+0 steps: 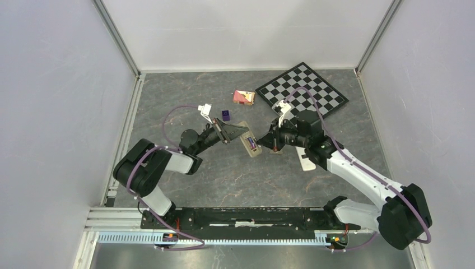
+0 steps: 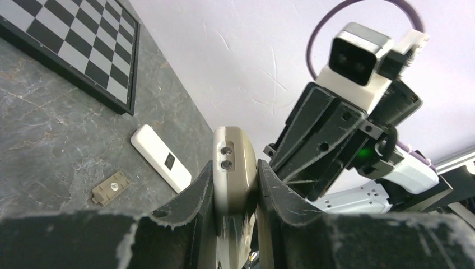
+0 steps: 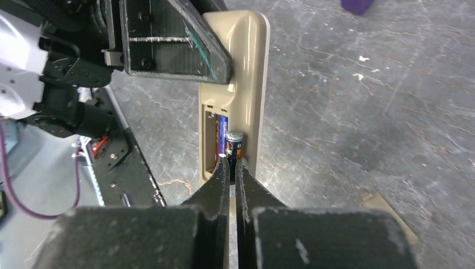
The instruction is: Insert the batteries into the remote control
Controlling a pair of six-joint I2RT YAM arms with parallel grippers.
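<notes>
The beige remote control (image 3: 250,67) is held above the table by my left gripper, shut on its end. Its battery compartment faces my right gripper, and a blue battery (image 3: 222,133) lies inside it. My right gripper is shut on a second battery (image 3: 233,144), dark with orange print and a silver end. In the right wrist view this battery overlaps the open compartment beside the blue one; whether it touches the remote I cannot tell. The beige battery cover (image 2: 110,188) lies apart on the table.
A white remote (image 1: 306,159) lies to the right of the cover. At the back are a checkered board (image 1: 303,89) and a red and yellow box (image 1: 244,97). A purple block (image 1: 226,115) stands behind my left gripper. The front of the table is clear.
</notes>
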